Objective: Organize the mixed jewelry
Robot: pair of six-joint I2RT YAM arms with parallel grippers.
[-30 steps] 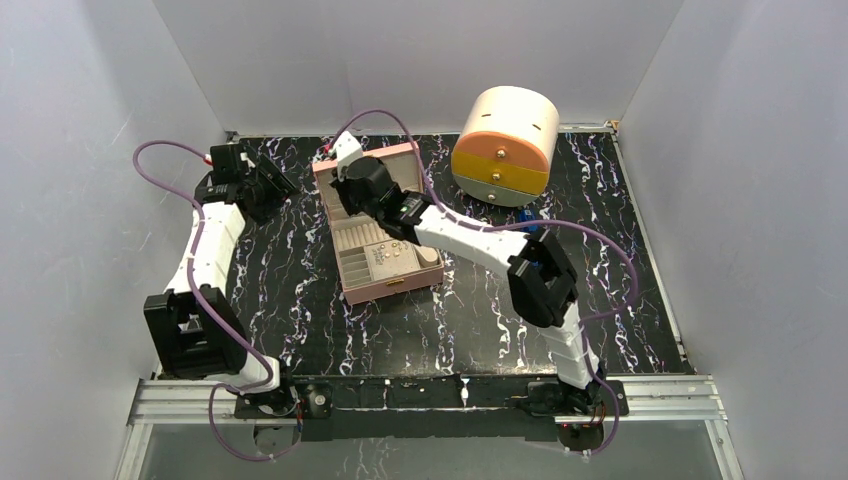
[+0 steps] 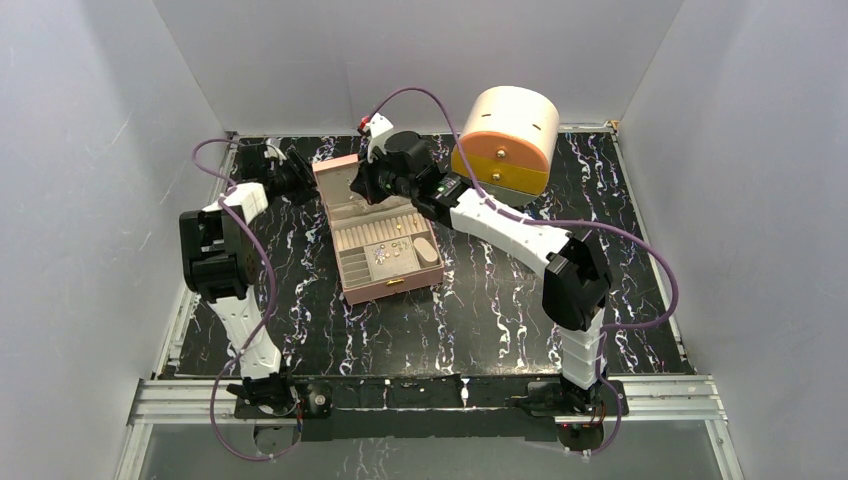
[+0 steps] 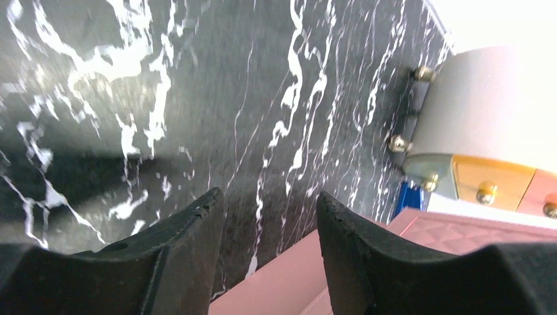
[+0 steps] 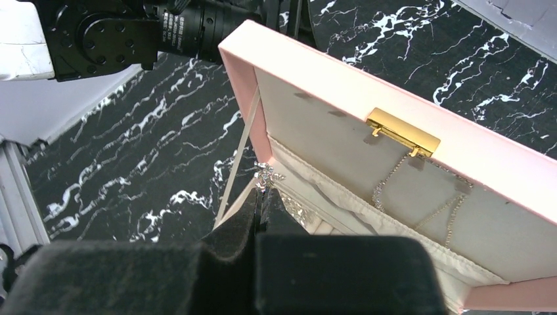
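The pink jewelry box (image 2: pixel 390 290) stands with its lid raised, showing slotted compartments and small pieces. Chains (image 4: pixel 450 223) hang inside the lid (image 4: pixel 315 72). My right gripper is over the box, shut. A small silver ornament (image 4: pixel 268 174) shows at its tips; whether it is held I cannot tell. My left gripper is open beside the lid's far-left corner, the pink edge (image 3: pixel 276 282) below its right finger, nothing seen between the fingers.
A rounded drawer chest (image 2: pixel 505 130) stands at the back right, a blue object (image 3: pixel 408 197) near it. Bare marble table (image 2: pixel 280 320) lies left of and in front of the box. Walls enclose the table.
My left gripper has moved rightward toward the box lid. My right gripper has moved slightly right and up in the top view, from over the box's left part.
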